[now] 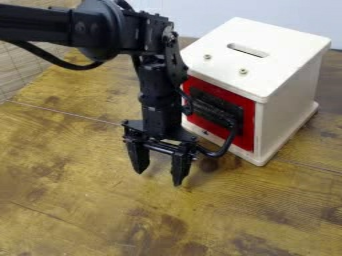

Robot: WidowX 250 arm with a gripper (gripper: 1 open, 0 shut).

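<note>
My black gripper [159, 165] hangs low over the wooden table, its two fingers pointing down and apart, with nothing between them. Just right of it stands a white box [286, 98] with a slot and two round fittings on its sloped top and a red front panel [245, 140] carrying a dark insert, partly hidden behind my arm and its cable.
The wooden table [80, 200] is bare to the left and in front. A pale tiled surface [20, 70] shows at the back left, and a white backdrop runs behind the box.
</note>
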